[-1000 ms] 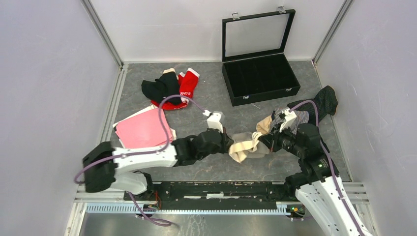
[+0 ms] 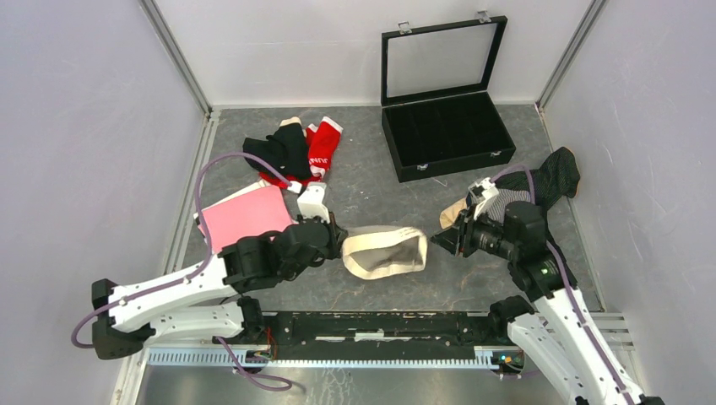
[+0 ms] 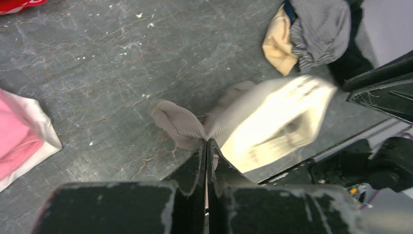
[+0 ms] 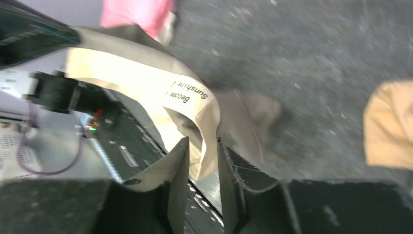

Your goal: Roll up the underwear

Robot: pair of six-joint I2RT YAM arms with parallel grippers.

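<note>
Grey underwear (image 2: 376,256) with a cream waistband (image 4: 146,80) spans the middle of the table, its waistband standing as an open loop. My left gripper is shut on gathered grey fabric at the loop's left end, seen closely in the left wrist view. From above, my right gripper (image 2: 434,242) is just right of the loop, with a small gap to the cloth. Its fingers (image 4: 180,163) are parted in the right wrist view, and the waistband's end shows between and beyond them, not gripped.
Pink cloth (image 2: 246,221) lies at the left, black and red socks (image 2: 291,152) behind it. Striped, tan and dark garments (image 2: 507,198) sit by the right arm. An open black box (image 2: 447,135) stands at the back. The middle floor behind the underwear is clear.
The left gripper moved left, drawing the underwear along. The waistband, earlier reaching to the right gripper, has come away and spread into a loop; the right gripper has opened and shifted slightly left.
</note>
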